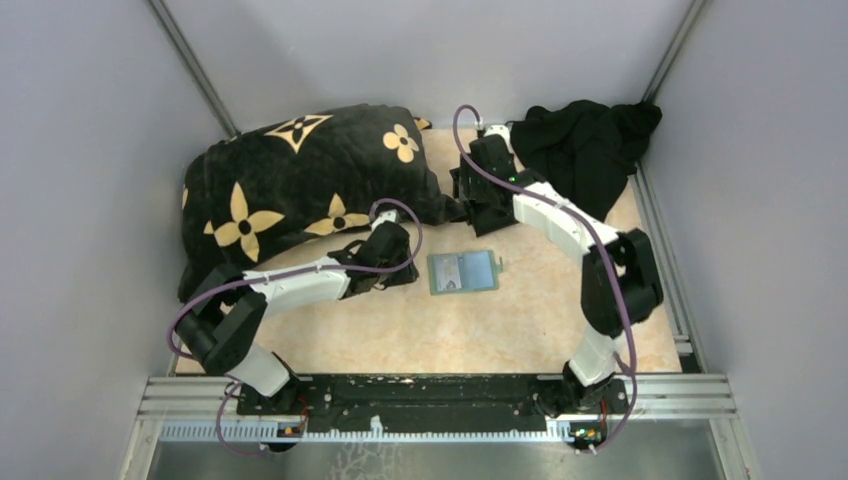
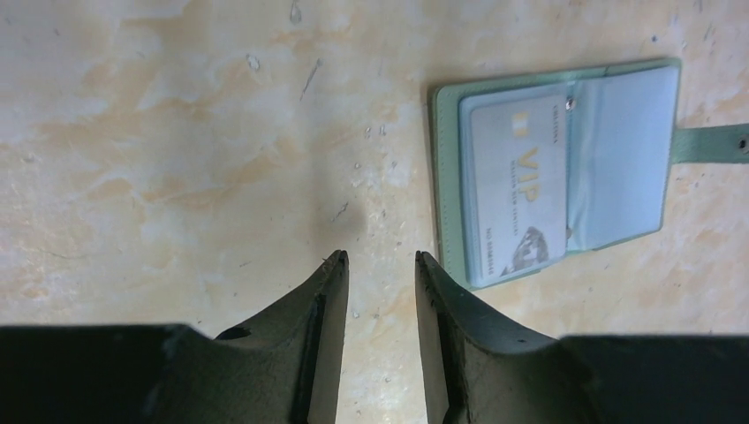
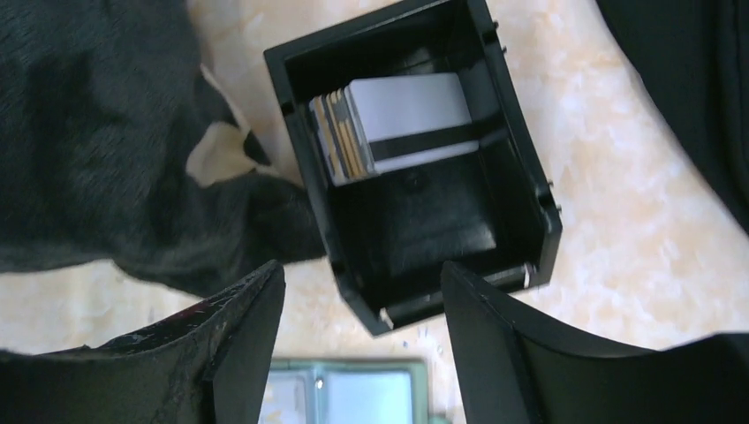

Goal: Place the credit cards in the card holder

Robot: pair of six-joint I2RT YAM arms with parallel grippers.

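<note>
The green card holder [image 2: 448, 203] lies open on the table, its strap [image 2: 711, 145] pointing right. A pale VIP card [image 2: 495, 208] shows on its left side; the right side is a bare clear pocket [image 2: 623, 159]. Left of the holder, my left gripper is part open over bare table, nothing between its fingers. A black box [image 3: 415, 221] holds several cards overlapping in a row [image 3: 340, 137] near its far left corner, the top one white with a black stripe. My right gripper hangs open and empty above the box's near side.
A dark patterned cushion [image 1: 290, 180] fills the back left, its edge close to the box. Black cloth [image 1: 585, 150] lies at the back right. The table's front area [image 1: 450, 340] is clear.
</note>
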